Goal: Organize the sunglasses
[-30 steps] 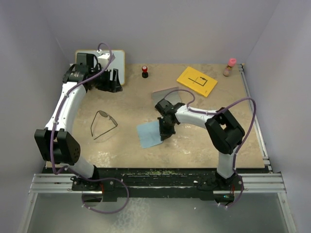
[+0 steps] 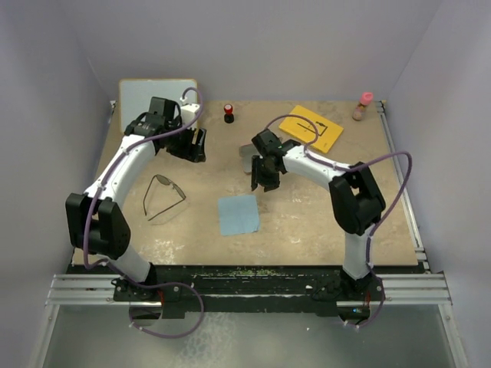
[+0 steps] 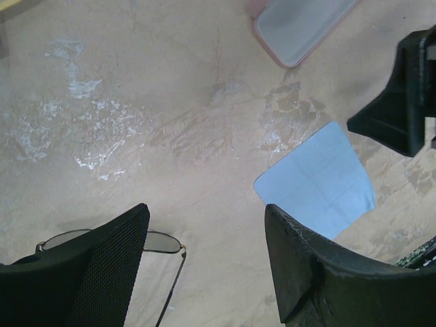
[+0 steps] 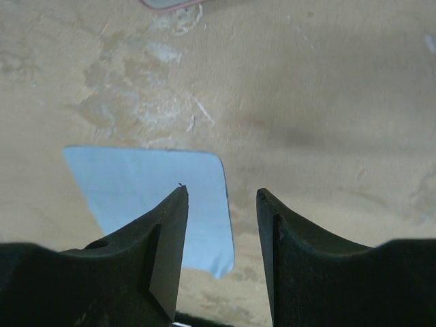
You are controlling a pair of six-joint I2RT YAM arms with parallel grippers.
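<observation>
The sunglasses [image 2: 167, 184] lie with arms extended on the left of the table, below my left gripper [image 2: 198, 146], and appear partly behind its fingers in the left wrist view. My left gripper is open and empty. A blue square cloth [image 2: 238, 215] lies flat near the middle front. My right gripper [image 2: 265, 172] is open, just behind and above the cloth, nothing between its fingers. A grey tray with pink rim [image 3: 306, 27] sits behind it, partly hidden in the top view.
A white board [image 2: 153, 92] at back left, a red-capped dark bottle [image 2: 229, 113], a yellow board [image 2: 313, 130] and a pink-topped shaker [image 2: 360, 106] line the back. Front right is clear.
My left gripper has moved rightward and slightly forward. My right gripper was down at the blue cloth and has moved back off it; the cloth now lies slightly straighter.
</observation>
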